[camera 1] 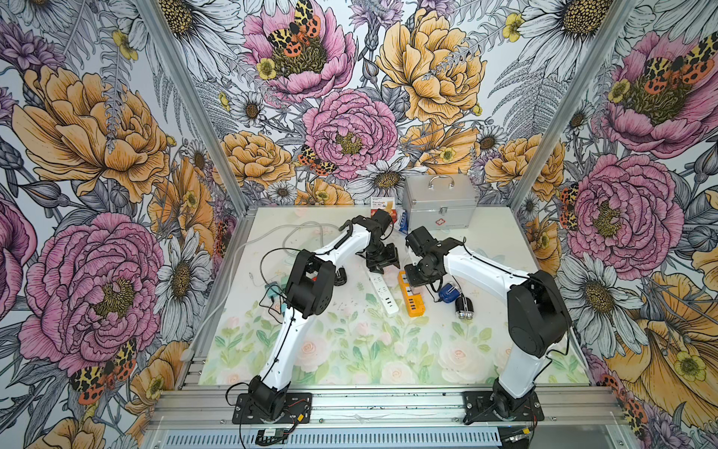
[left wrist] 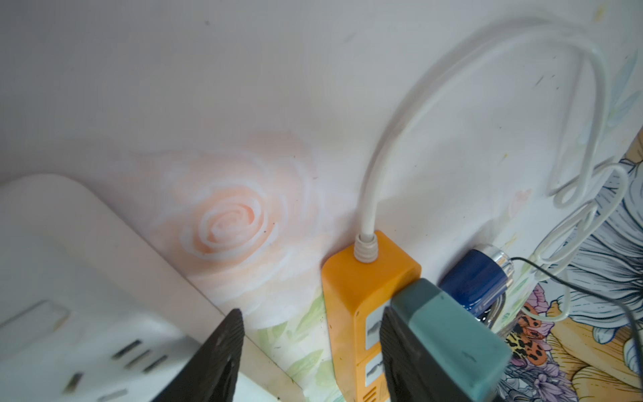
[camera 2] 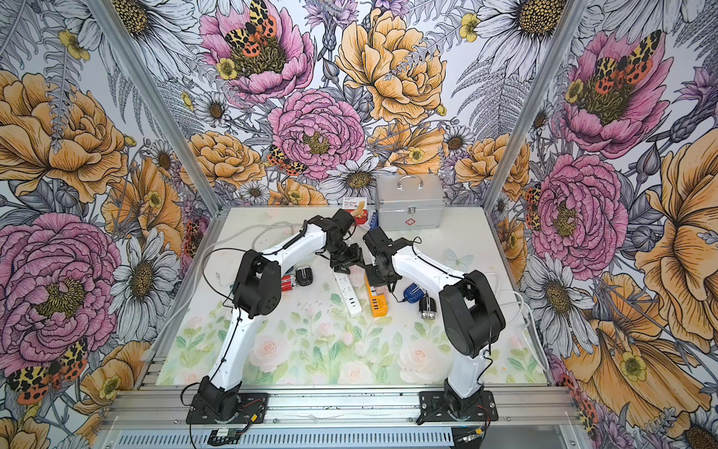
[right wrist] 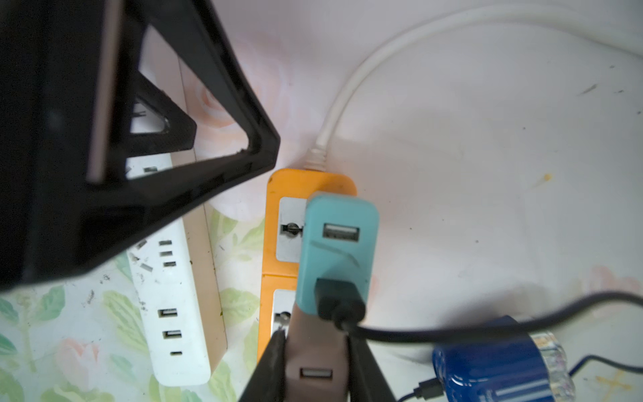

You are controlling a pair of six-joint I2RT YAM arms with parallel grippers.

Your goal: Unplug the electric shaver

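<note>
In the right wrist view, a teal adapter (right wrist: 341, 251) sits on the orange power strip (right wrist: 281, 181), with a black plug (right wrist: 340, 298) in its face and a cable running right. A brownish adapter (right wrist: 316, 335) beside it is between the fingers of my right gripper, which is shut on it. My left gripper is part open at the strip's corded end. Its right finger (left wrist: 408, 361) appears close beside the teal adapter; whether they touch, I cannot tell. A blue, shaver-like device (right wrist: 495, 361) lies right of the strip.
A white power strip (right wrist: 177, 315) lies left of the orange one. A black device with shiny heads (camera 1: 464, 307) lies near the blue one. Behind stands a metal case (camera 1: 441, 202). The white cord (left wrist: 469, 67) curves over the table; the front is clear.
</note>
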